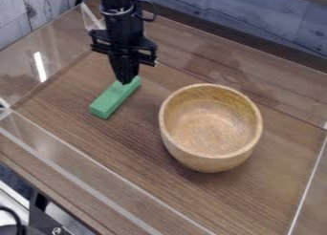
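Note:
A green rectangular block [115,97] lies on the wooden table, left of a large tan bowl [211,129]. My black gripper [122,62] hangs above the block's far end, apart from it as far as I can tell. The finger ends are small and dark, so their opening is hard to make out.
The bowl takes up the right middle of the wooden table [153,196]. The front and left of the table are clear, as is the back right. Cables show off the table at the lower left.

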